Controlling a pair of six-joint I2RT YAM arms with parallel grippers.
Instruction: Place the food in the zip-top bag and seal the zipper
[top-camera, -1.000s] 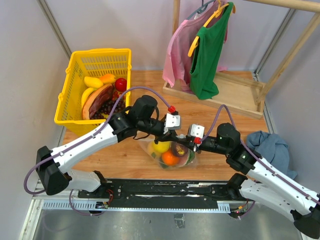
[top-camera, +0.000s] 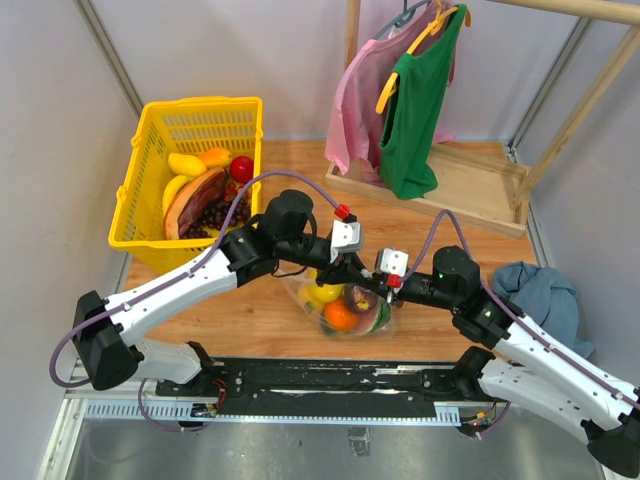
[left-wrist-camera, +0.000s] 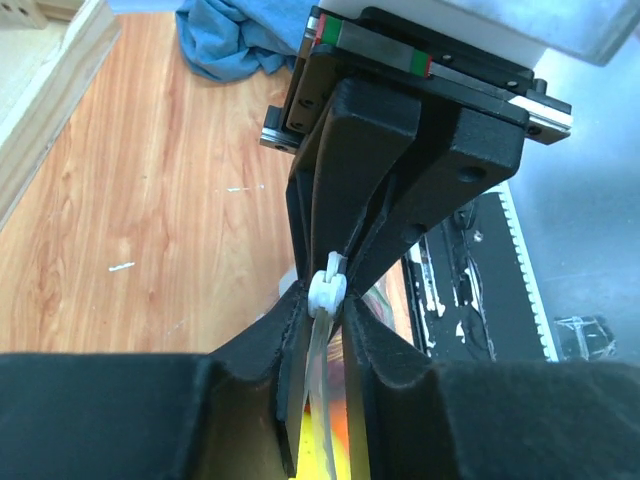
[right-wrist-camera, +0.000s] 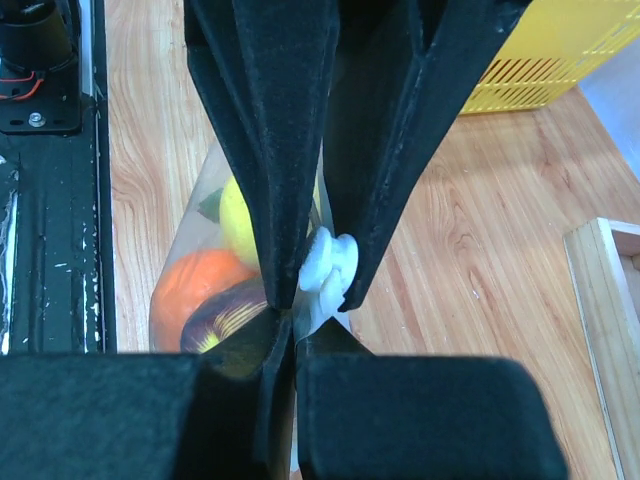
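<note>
A clear zip top bag (top-camera: 364, 322) sits upright on the wooden table below both grippers, with an orange (top-camera: 340, 316), a yellow fruit and a dark purple item inside. Its white slider (left-wrist-camera: 327, 292) rides on the top edge. My right gripper is shut on that edge beside the slider, the film thin between its fingertips. From the other side comes my left gripper, its fingers narrowly apart astride the bag's edge and slider. The two grippers nearly touch and hide much of the bag's top in the top view.
A yellow basket (top-camera: 128, 205) of assorted food stands at the back left. Behind on the right is a wooden rack (top-camera: 470, 188) with hanging garments. A blue cloth (top-camera: 540, 300) lies at the right. Bare tabletop shows around the bag.
About a second ago the left gripper was shut; its fingers have since begun to open around the bag's edge. The right arm holds still.
</note>
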